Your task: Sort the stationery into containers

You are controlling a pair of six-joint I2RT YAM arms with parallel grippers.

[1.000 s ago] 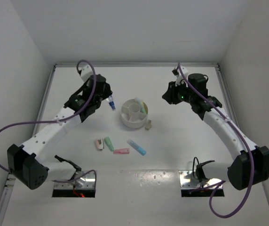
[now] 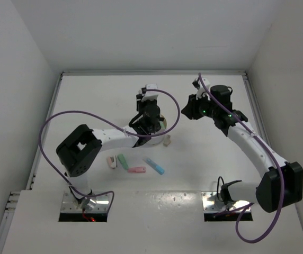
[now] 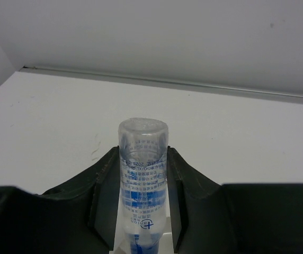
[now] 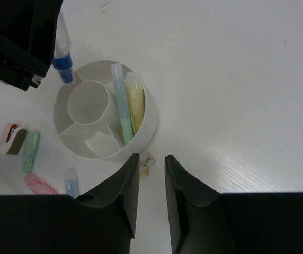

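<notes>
A clear tube with blue print and a blue end (image 3: 143, 185) stands upright in my left gripper, which is shut on it with the blue end down. In the right wrist view that blue end (image 4: 63, 65) hangs at the rim of the round white divided container (image 4: 150, 120). Inside the container lean a pale green-blue tube (image 4: 121, 100) and a yellowish tube (image 4: 136, 100). My right gripper is part open, nothing between its fingers, in the air right of the container. From the top, the left arm hides most of the container.
In front of the container lie a pink-and-white piece (image 2: 112, 162), a green tube (image 2: 122, 161), a pink one (image 2: 136, 170) and a blue one (image 2: 154, 165). A small beige piece (image 2: 167, 141) sits by the container's right side. The table's right half is clear.
My left gripper has swung right with the blue-ended tube, from left of the container to over it. The right arm has barely moved.
</notes>
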